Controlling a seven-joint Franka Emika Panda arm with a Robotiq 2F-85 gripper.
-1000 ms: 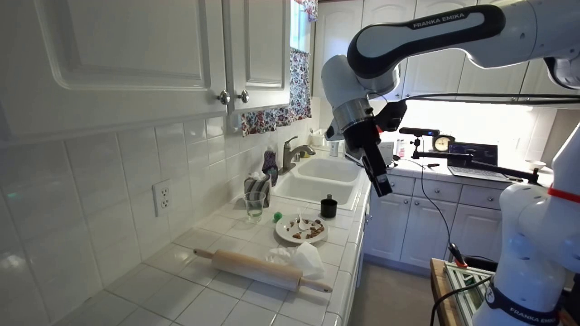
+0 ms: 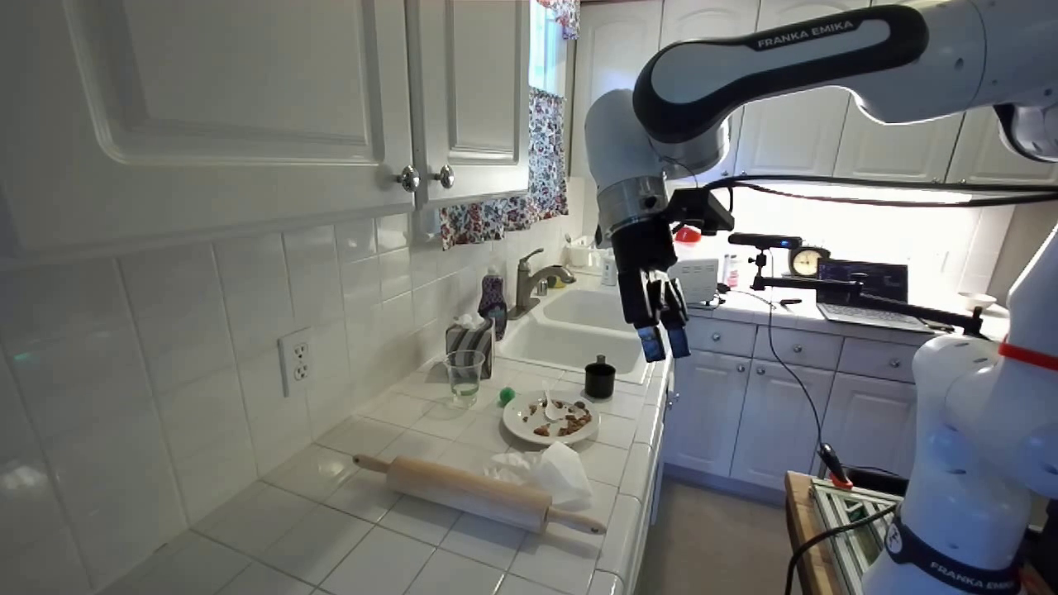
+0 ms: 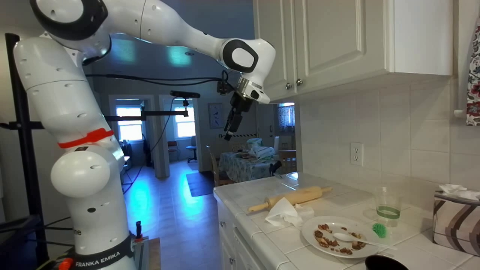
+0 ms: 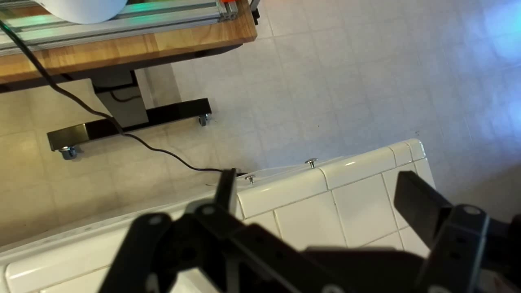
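High above the counter's front edge hangs my gripper (image 2: 665, 344), pointing down. Its two fingers stand wide apart in the wrist view, open with nothing between them; the white tiled counter (image 4: 312, 222) shows beyond. On the counter lie a wooden rolling pin (image 2: 466, 487), a crumpled white paper (image 3: 284, 212) and a white plate (image 2: 513, 421) bearing brown pieces and a white spoon (image 3: 355, 238). Around the plate are a green spiky ball (image 3: 379, 230), a clear cup (image 3: 388, 209) and a small black pot (image 2: 599, 378). My gripper touches none of these.
A tissue box (image 2: 469, 347) stands by the tiled wall, near the sink (image 2: 572, 347) and its faucet (image 2: 531, 283). Upper cabinets (image 3: 337, 40) overhang the counter's back. The counter left of the rolling pin in exterior view 1 is bare.
My gripper has turned about its wrist, so both fingers show apart in exterior view 1, and its tips have shifted slightly left there. The counter objects look unmoved.
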